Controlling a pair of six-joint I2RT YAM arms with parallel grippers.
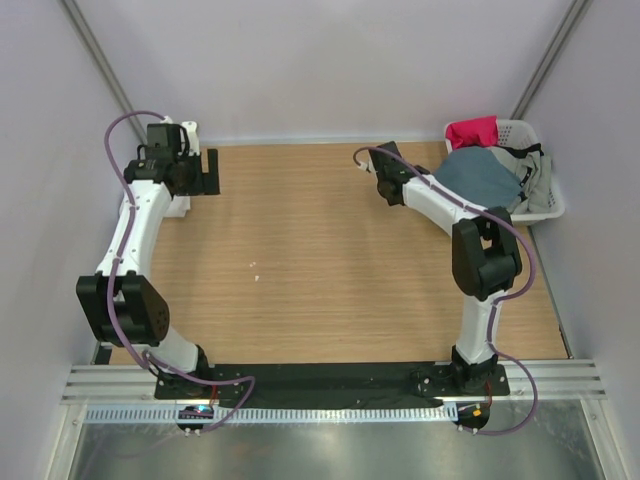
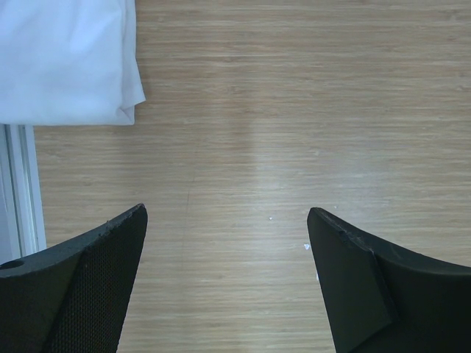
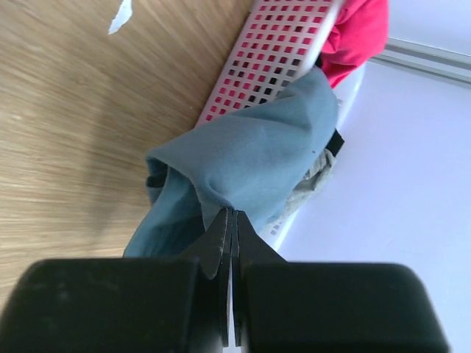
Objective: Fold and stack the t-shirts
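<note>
A folded white shirt (image 2: 59, 59) lies at the table's left edge, partly under the left arm in the top view. My left gripper hangs open over bare wood just beside it. A blue-grey shirt (image 3: 243, 147) is draped out of a white basket (image 3: 257, 59) at the right. My right gripper is shut, its tips at that shirt; whether any cloth is between them I cannot tell. Red (image 1: 470, 132) and grey (image 1: 540, 185) garments sit in the basket.
The middle of the table (image 1: 300, 260) is clear apart from small white scraps. Walls stand at the back and both sides.
</note>
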